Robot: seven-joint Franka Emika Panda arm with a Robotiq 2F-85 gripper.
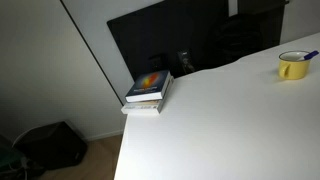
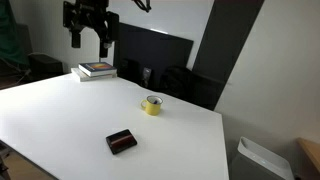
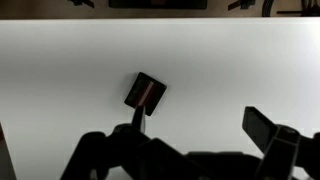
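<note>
High above the left part of the white table point(image 2: 60, 125), my gripper point(image 2: 90, 46) hangs with its two fingers apart in exterior view 2. From the wrist, the gripper shows a wide empty gap. A small black object with a red stripe point(image 2: 121, 141) lies on the table towards the front; the wrist view has this black object point(image 3: 146, 93) up and left of the gap. A yellow cup point(image 2: 152, 105) stands farther back. In exterior view 1, a blue-ended item point(image 1: 310, 55) sticks out of the yellow cup point(image 1: 292, 68). Exterior view 1 does not show the gripper.
Stacked books point(image 1: 148, 87) lie at the table's far corner, with the same stack of books point(image 2: 97, 70) behind the gripper. A white bin point(image 2: 262, 158) stands beyond the right edge. Dark panels line the back. Much of the tabletop is bare.
</note>
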